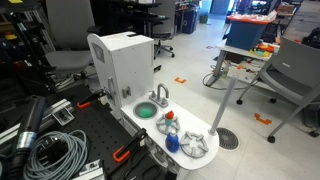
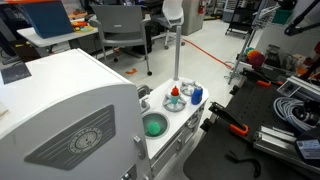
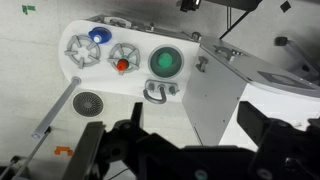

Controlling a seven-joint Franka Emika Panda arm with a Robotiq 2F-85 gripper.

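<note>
In the wrist view my gripper is open, its dark fingers far apart at the bottom of the picture with nothing between them. Beyond it lies a white toy kitchen counter [image 3: 95,72]. A small red object [image 3: 122,65] rests on one burner [image 3: 132,51]. Beside the other burner [image 3: 80,48], partly over it, sits a blue object [image 3: 99,35] with a white part. Green fills the bottom of the round sink [image 3: 165,62]; whether it is a separate dish I cannot tell. Neither exterior view clearly shows the gripper.
A tall white cabinet [image 1: 122,65] stands at the sink end, beside the curved faucet [image 1: 160,78]. A white post [image 1: 223,105] rises behind the burners. Coiled cable [image 1: 58,158] and orange-black clamps [image 1: 130,149] occupy the dark table in front.
</note>
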